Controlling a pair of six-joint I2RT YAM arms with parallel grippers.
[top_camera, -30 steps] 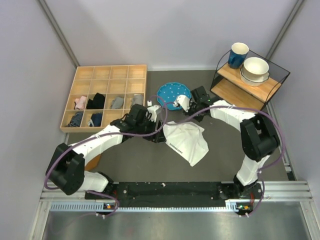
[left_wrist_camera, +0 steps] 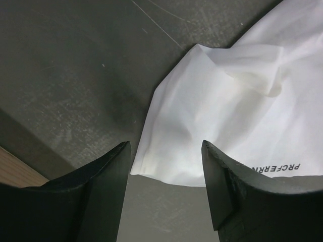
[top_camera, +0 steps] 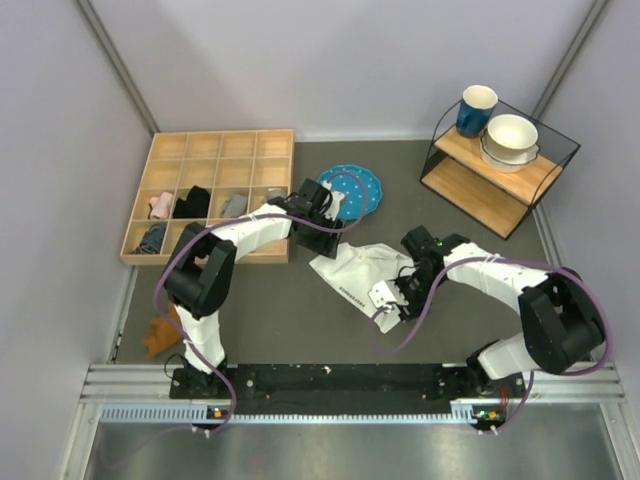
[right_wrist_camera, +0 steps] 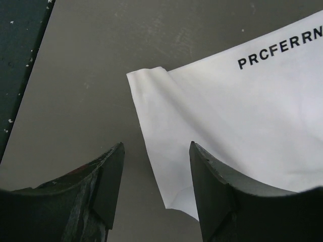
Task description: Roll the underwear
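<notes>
The white underwear (top_camera: 355,275) with a printed waistband lies on the dark table at the centre, its upper part crumpled in folds. My left gripper (top_camera: 330,225) hangs over its upper left end; in the left wrist view its fingers (left_wrist_camera: 108,176) are apart above a folded corner, holding nothing. My right gripper (top_camera: 395,305) is over the lower right end; in the right wrist view its open fingers (right_wrist_camera: 98,181) stand at the cloth's narrow edge, with nothing gripped.
A wooden divider box (top_camera: 205,145) with rolled garments is at upper left, a blue dotted plate (top_camera: 355,185) behind the cloth, a shelf (top_camera: 470,195) with bowls and mug at right. An orange item (top_camera: 160,335) lies lower left.
My right gripper has come from behind the cloth down to its near right end. My left gripper has moved back and right over the cloth's left end.
</notes>
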